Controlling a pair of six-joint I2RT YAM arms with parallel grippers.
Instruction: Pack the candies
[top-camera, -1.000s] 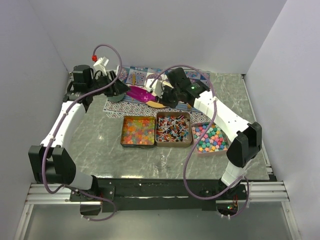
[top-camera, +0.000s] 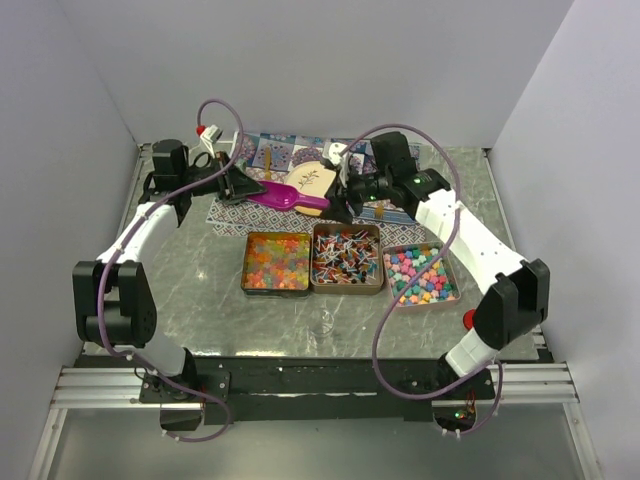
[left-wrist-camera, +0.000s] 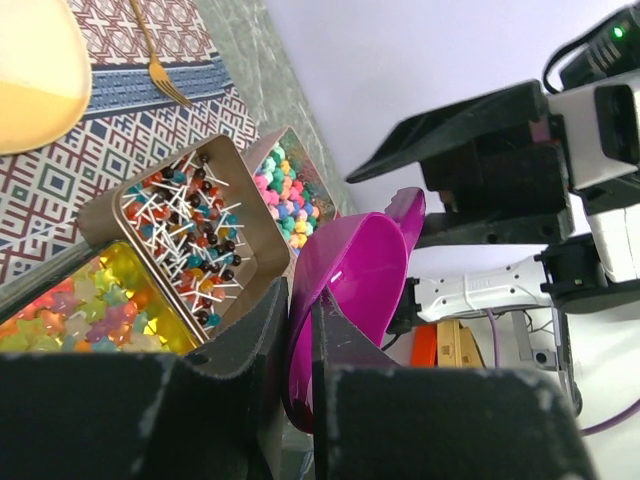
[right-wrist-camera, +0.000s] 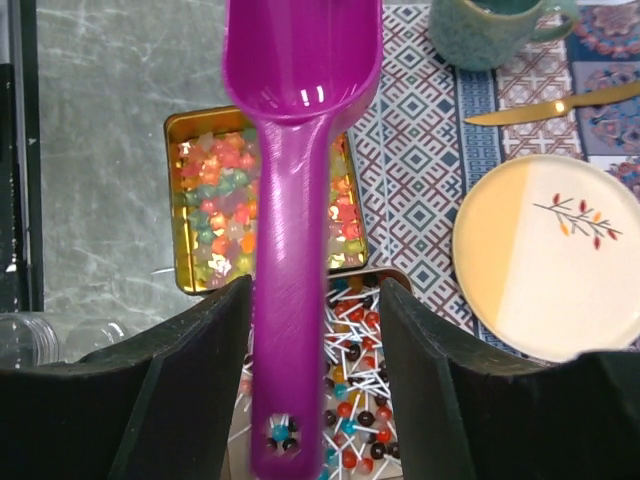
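A magenta scoop (top-camera: 280, 195) is held above the table, its bowl at the left and its handle pointing right. My left gripper is shut on the rim of the bowl. My right gripper stands open around the handle, a gap clearly visible between handle and right finger. Below lie three candy boxes: gummy candies (top-camera: 277, 262) in a gold tin, lollipops (top-camera: 346, 258) in a beige box in the middle, and colourful star-shaped candies (top-camera: 422, 275) in a pinkish box at the right.
Behind the boxes, a patterned cloth (top-camera: 225, 215) carries a cream plate (right-wrist-camera: 545, 255), a gold knife (right-wrist-camera: 550, 110) and a green mug (right-wrist-camera: 480, 38). A clear glass vessel (right-wrist-camera: 30, 340) stands in front of the boxes. The grey tabletop is bare at front left.
My right gripper has shifted right along the scoop, so more handle now shows. The left gripper has moved slightly right and forward.
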